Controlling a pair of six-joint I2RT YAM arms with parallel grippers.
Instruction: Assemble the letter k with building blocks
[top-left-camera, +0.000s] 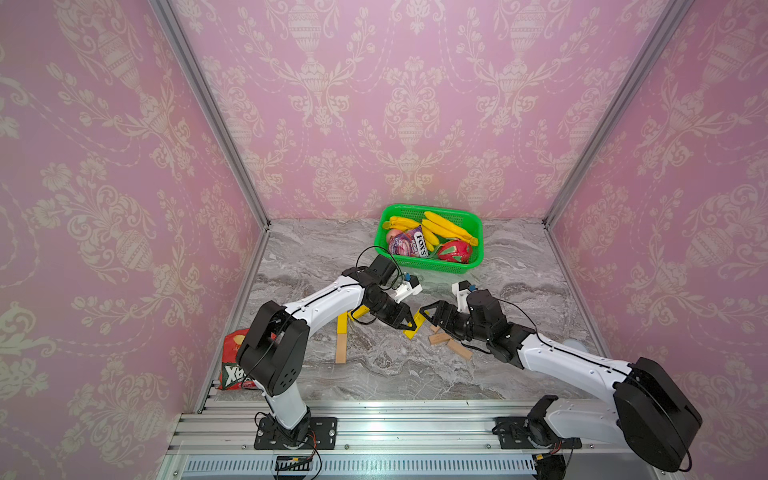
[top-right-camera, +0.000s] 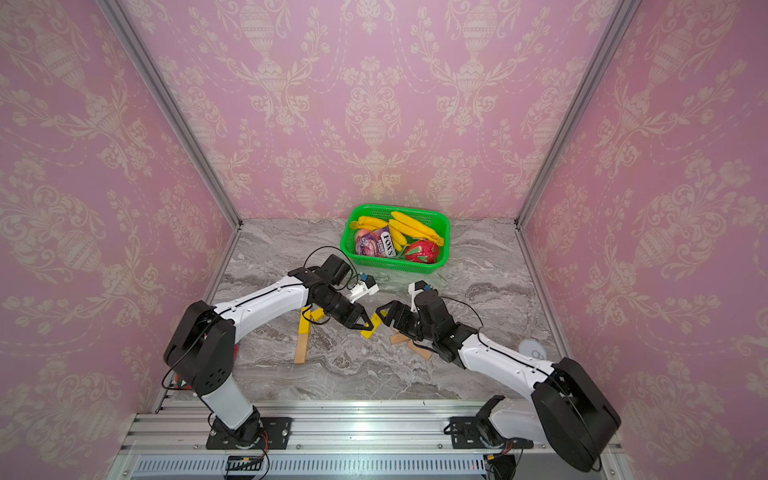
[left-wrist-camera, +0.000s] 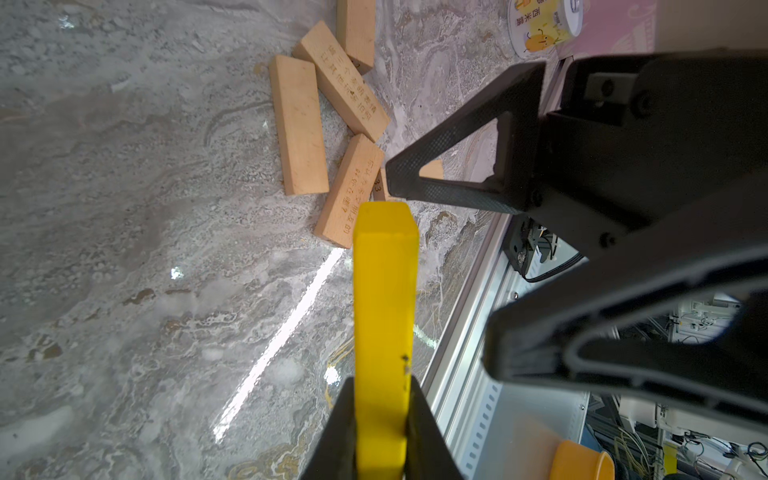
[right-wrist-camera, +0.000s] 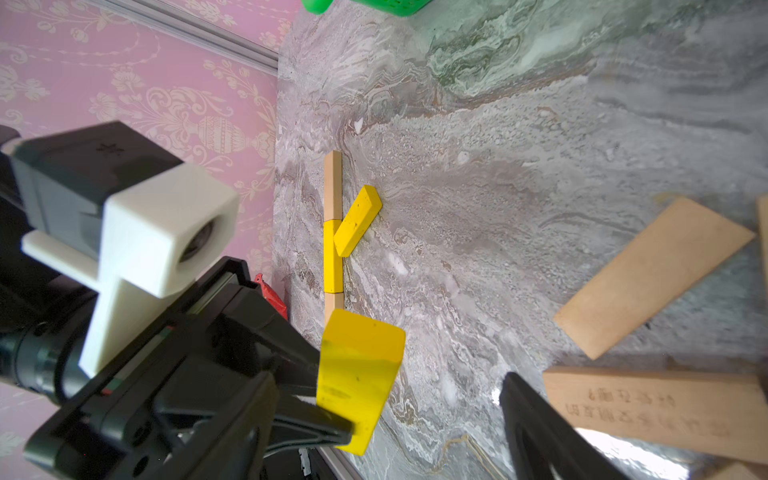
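Observation:
My left gripper is shut on a yellow block (left-wrist-camera: 385, 280), which sticks out from its fingers above the table. In the right wrist view this block (right-wrist-camera: 360, 376) points toward my right gripper, which stands open; its fingers (right-wrist-camera: 240, 436) are blurred, and the block's end lies between their directions, apparently without contact. Farther left, a straight column has a wooden block (right-wrist-camera: 333, 184), a yellow block (right-wrist-camera: 333, 256) and another wooden block (right-wrist-camera: 333, 302) partly hidden. A second yellow block (right-wrist-camera: 358, 220) slants against the column's middle.
Several loose wooden blocks (left-wrist-camera: 300, 124) lie beneath and beside my right gripper. A green basket (top-left-camera: 480, 257) with fruit and a snack packet stands at the back. A red chip bag (top-left-camera: 232, 360) is at far left. Front centre table is clear.

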